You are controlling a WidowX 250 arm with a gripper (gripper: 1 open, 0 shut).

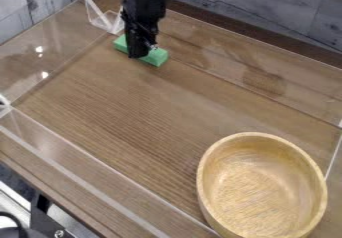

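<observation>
My black gripper [139, 44] is at the upper left, lowered over a green block [155, 57] that lies on the wooden table. The fingertips are at or just above the block; whether they are open or shut on it I cannot tell.
A round tan bowl [261, 184] stands at the lower right. The wooden table [120, 132] is otherwise clear through the middle and right. A grey tiled wall borders the back, and a clear plastic piece sits left of the gripper.
</observation>
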